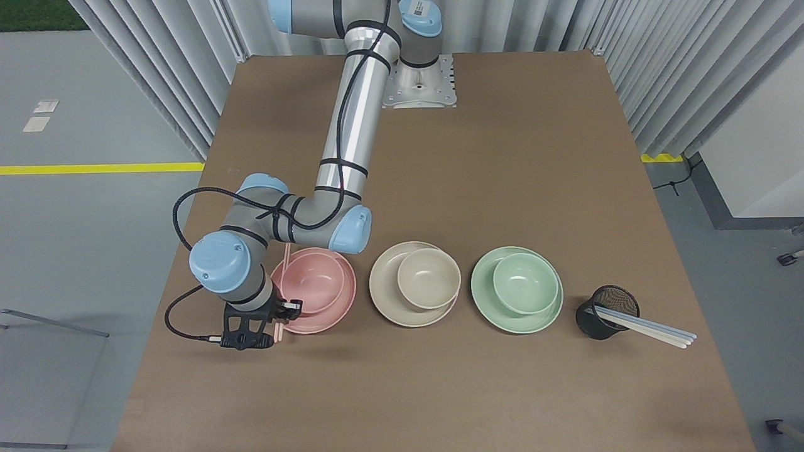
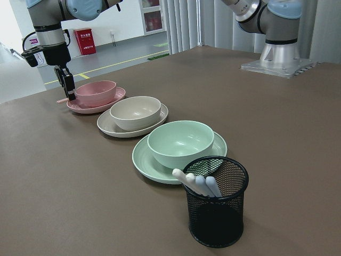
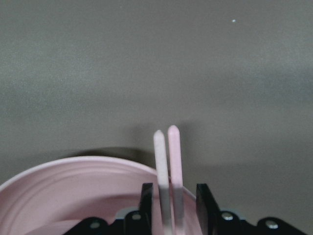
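My gripper is open, its two black fingers standing either side of a white and a pink chopstick point(image 3: 174, 152) that lie along the edge of a pink plate point(image 3: 78, 181). A pink bowl point(image 2: 96, 92) sits on that plate, partly hidden by my wrist in the front view. In the left view my fingertips are low beside the bowl. Whether they touch the chopsticks cannot be told.
To the right stand a cream bowl point(image 1: 428, 277) on a plate and a green bowl point(image 1: 525, 281) on a plate. A black mesh holder point(image 1: 592, 324) with several pale chopsticks stands at the far right. The table's front is clear.
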